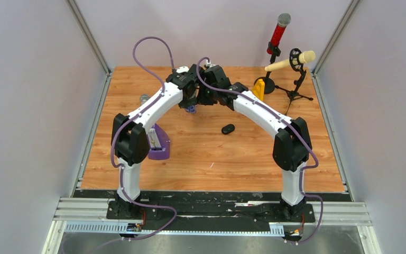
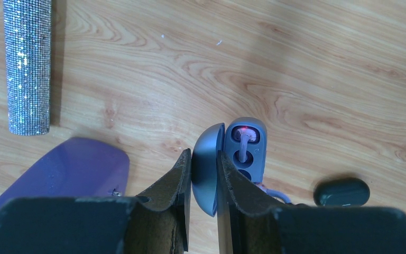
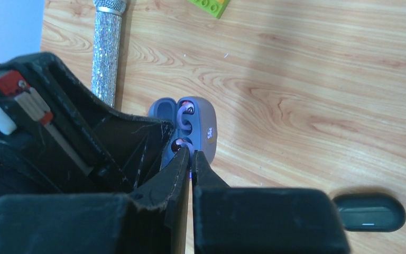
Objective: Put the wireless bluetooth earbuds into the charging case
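Note:
The open blue charging case (image 2: 258, 164) is held up above the table, its lid (image 2: 208, 169) pinched by my left gripper. One purple earbud (image 2: 244, 144) lies in a slot of the case, near a small red glow. A second purple earbud (image 3: 189, 146) is between the tips of my right gripper, which is shut on it. From the right wrist this bud overlaps the lower slot; the left wrist view places it beside the case's near end. How close it is to the slot cannot be told. From above, both grippers almost hide the case (image 1: 191, 109).
A black oval object (image 1: 228, 129) lies on the table right of the case. A purple holder (image 1: 163, 143) stands under the left arm. A silver glittery microphone (image 2: 27, 66) lies at the left. Microphone stands (image 1: 273, 69) occupy the back right; the front middle is clear.

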